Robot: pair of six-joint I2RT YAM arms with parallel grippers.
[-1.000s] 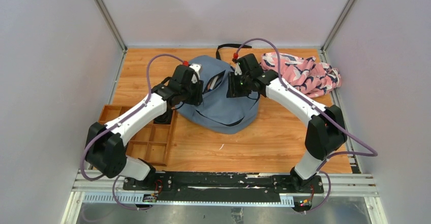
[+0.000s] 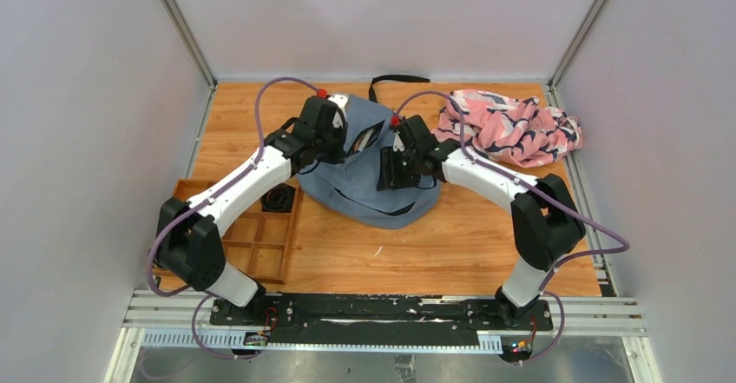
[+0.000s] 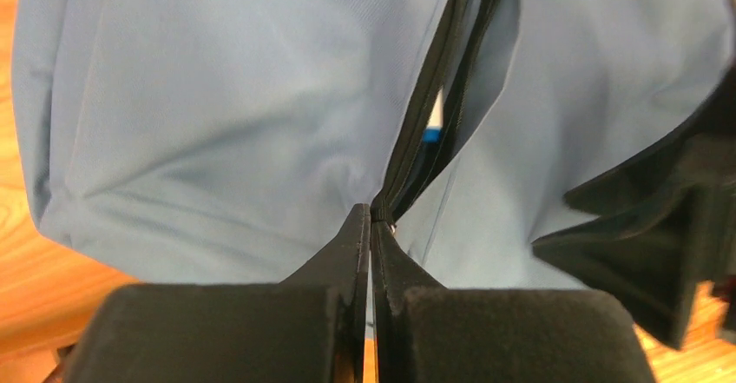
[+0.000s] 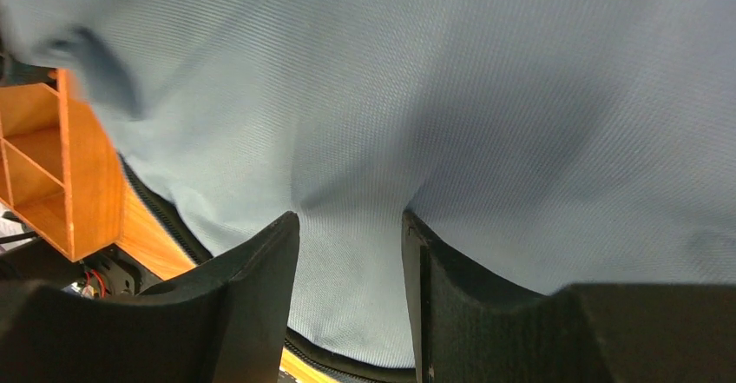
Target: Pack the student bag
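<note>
A grey-blue bag [image 2: 343,194] lies on the table, its upper zip opening [image 2: 365,137] parted. Inside that opening, a bit of something white and blue [image 3: 432,127] shows in the left wrist view. My left gripper is shut with its tips at the lower end of the opening, right by the dark zip slider [image 3: 382,208]; whether the pull is pinched between them cannot be made out. Over the front of the bag, my right gripper is open, with only bag cloth [image 4: 356,174] showing between and beyond its fingers.
A wooden compartment tray [image 2: 271,258] stands at the left, with a coiled black cable [image 2: 278,198] in one compartment. Pink patterned cloth [image 2: 512,127] lies heaped at the back right. Bare table [image 2: 408,261] shows in front of the bag.
My left gripper has shifted slightly toward the back along the zip opening. The right gripper has come forward and a little left over the bag's front. The tray and pink cloth have stayed put.
</note>
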